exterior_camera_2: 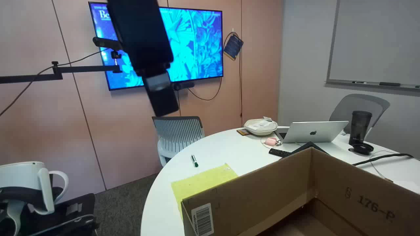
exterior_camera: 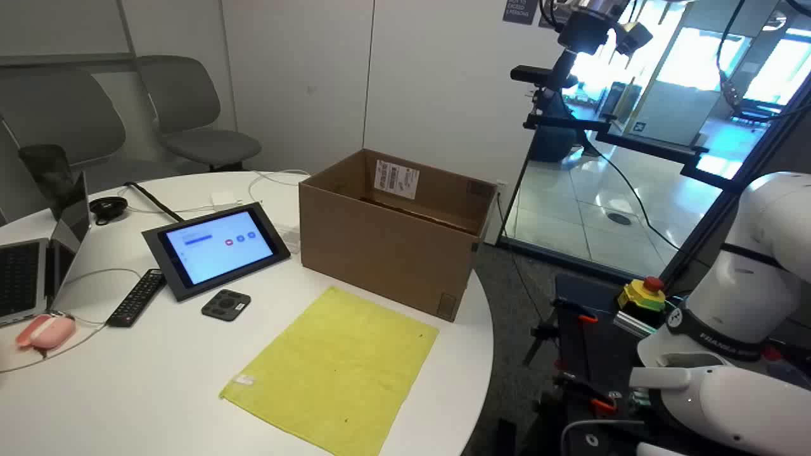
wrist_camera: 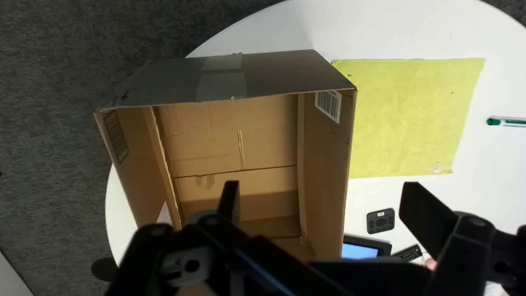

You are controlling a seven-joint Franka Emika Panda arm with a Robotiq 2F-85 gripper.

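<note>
My gripper stands open, its two dark fingers wide apart with nothing between them. In the wrist view it hangs over the cardboard box (wrist_camera: pixel 325 163), one finger above the inside and the other beyond the wall on the remote's side. The visible part of the box floor is bare; the rest is hidden behind the gripper. A yellow cloth (wrist_camera: pixel 409 118) lies flat beside the box, apart from the gripper. In exterior view 2 a dark finger (exterior_camera_2: pixel 161 94) shows high above the table, seen from the side. A green marker (exterior_camera_2: pixel 194 161) rests beyond the cloth.
On the white table (exterior_camera: pixel 152 395) are a tablet (exterior_camera: pixel 220 247), a small black puck-like remote (exterior_camera: pixel 225 304), a long remote (exterior_camera: pixel 137 297), a pink case (exterior_camera: pixel 47 332) and a laptop (exterior_camera_2: pixel 315 131). Cables run among them. The table front near the marker is clear.
</note>
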